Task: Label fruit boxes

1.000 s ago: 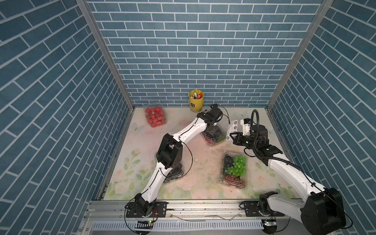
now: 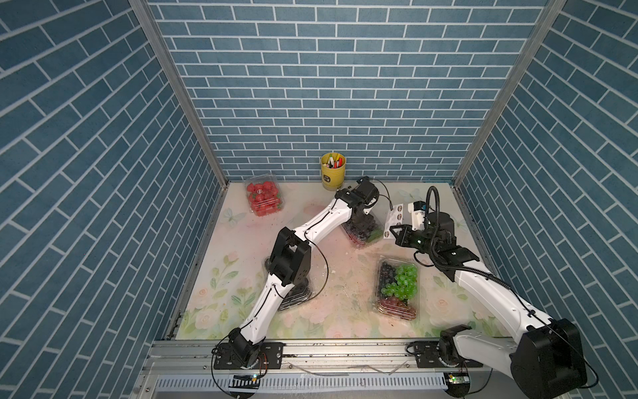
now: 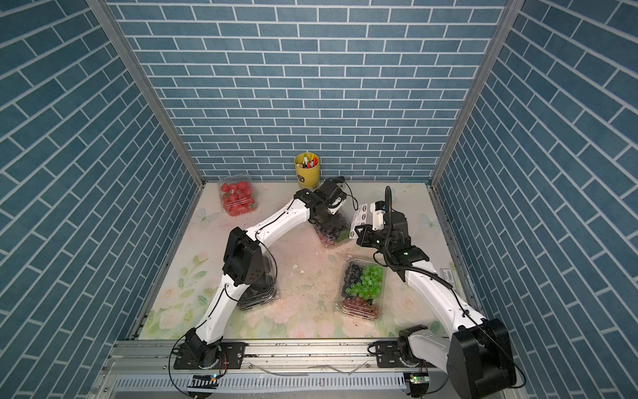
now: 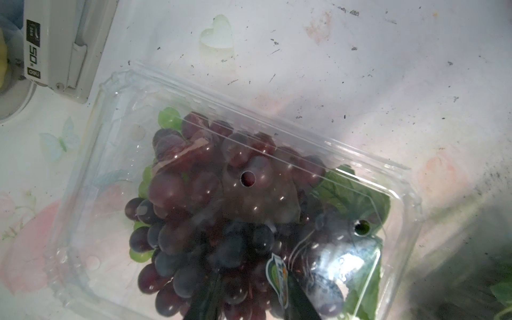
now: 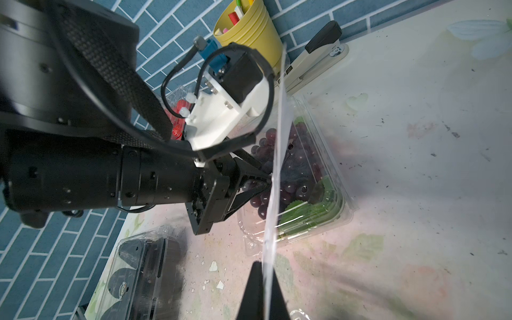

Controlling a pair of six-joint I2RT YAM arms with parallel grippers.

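Note:
A clear box of dark grapes with green leaves [image 4: 213, 186] fills the left wrist view, its lid shut. Over that lid my left gripper stands open, its fingers apart. A small oval label [image 4: 277, 280], seen at a slant, sits at the right finger's tip; whether it touches the lid is unclear. My right gripper is shut on a thin white label sheet [image 2: 393, 221], held upright to the right of the grape box. Edge-on, the sheet [image 5: 273, 213] crosses the right wrist view and partly covers the box.
A box of mixed grapes [image 2: 396, 289] lies at front right. Strawberries fill a box [image 2: 264, 196] at back left. Another dark-filled box [image 5: 138, 272] is partly under the left arm. A yellow pen cup [image 2: 333, 174] and a stapler [image 5: 314, 61] stand behind.
My left arm has shifted very slightly to the right over the grape box. The right arm and the label sheet look unmoved.

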